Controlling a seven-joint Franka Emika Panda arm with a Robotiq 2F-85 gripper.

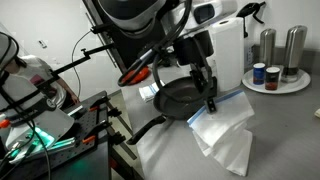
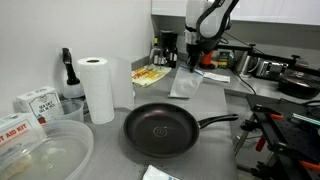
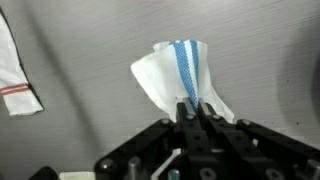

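Observation:
A white cloth with a blue stripe (image 1: 225, 126) hangs from my gripper (image 1: 211, 104), which is shut on its striped edge. In the wrist view the blue-striped part of the cloth (image 3: 182, 60) runs in under the fingertips, and a white corner spreads out to either side. Far back in exterior view 2, the cloth (image 2: 186, 83) droops below the gripper (image 2: 192, 66). Its lower end comes down close to the counter; whether it touches is hard to tell.
A black frying pan (image 2: 162, 128) lies beside the cloth, partly hidden by the arm in exterior view 1. A white plate (image 1: 279, 83) with jars and shakers stands at the back right. A paper towel roll (image 2: 97, 90) is upright. Grey counter (image 1: 285, 140) on the right is clear.

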